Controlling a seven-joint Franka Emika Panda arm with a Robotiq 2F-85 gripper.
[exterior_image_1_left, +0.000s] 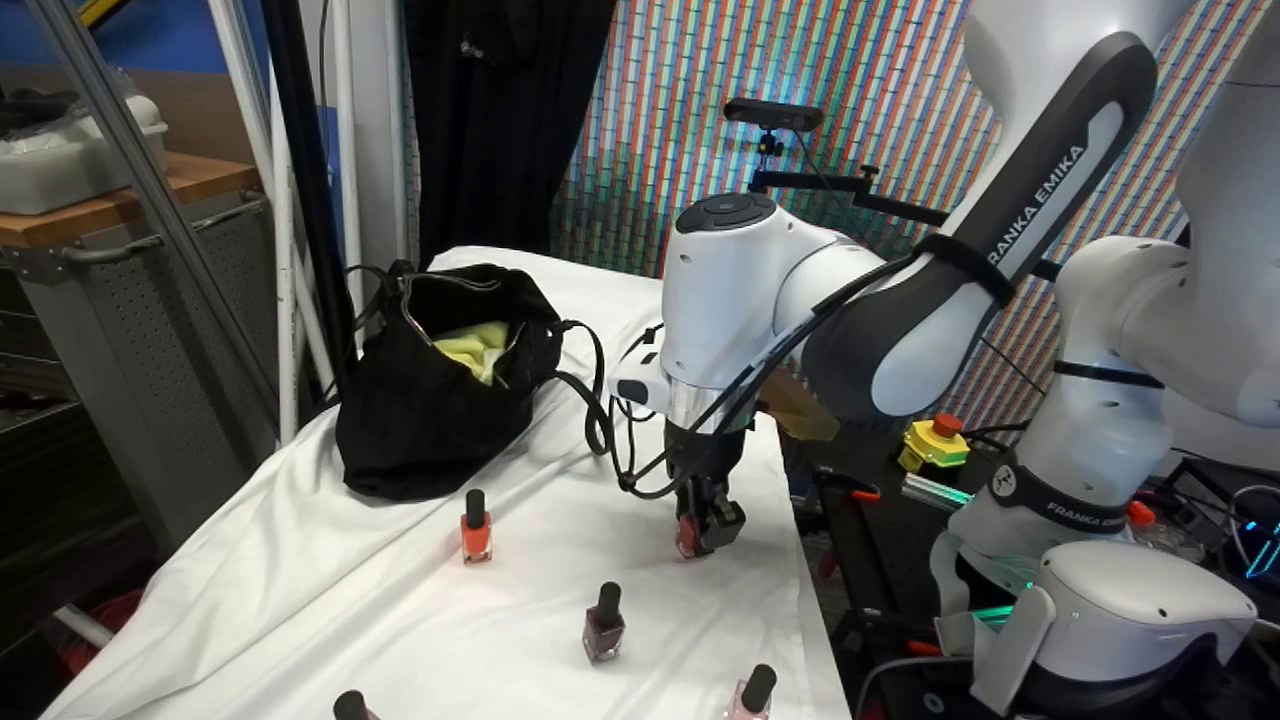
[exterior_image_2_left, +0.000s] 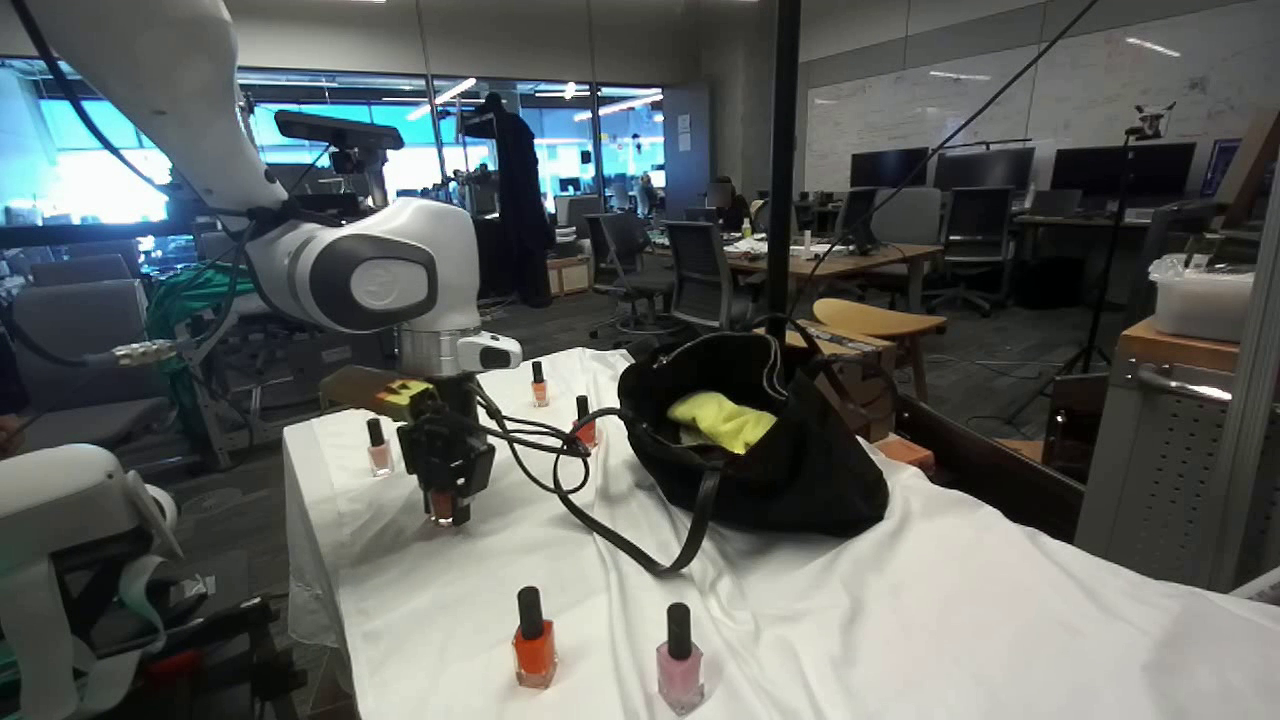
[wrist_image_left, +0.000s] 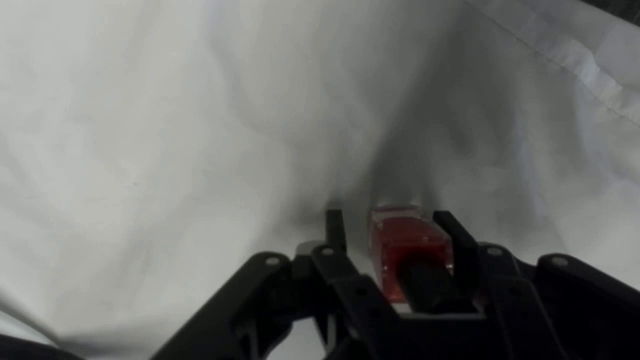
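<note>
A red nail polish bottle (wrist_image_left: 393, 237) with a black cap stands on the white cloth between my gripper's two fingers. My gripper points down around it, its fingers partly open. In the wrist view a strip of cloth shows between the bottle and the left finger, while the right finger (wrist_image_left: 454, 231) is close against the bottle's other side. Exterior view 1 shows the gripper (exterior_image_1_left: 708, 538) low at the cloth, with part of the red glass (exterior_image_1_left: 686, 536) visible.
Other bottles stand around: orange-red (exterior_image_1_left: 476, 536), dark purple (exterior_image_1_left: 603, 630) and pale pink (exterior_image_1_left: 752, 696). A black bag (exterior_image_1_left: 438, 414) with yellow cloth inside lies open toward the back, its strap (exterior_image_2_left: 690, 546) trailing on the tablecloth. The table's edge is close by the arm.
</note>
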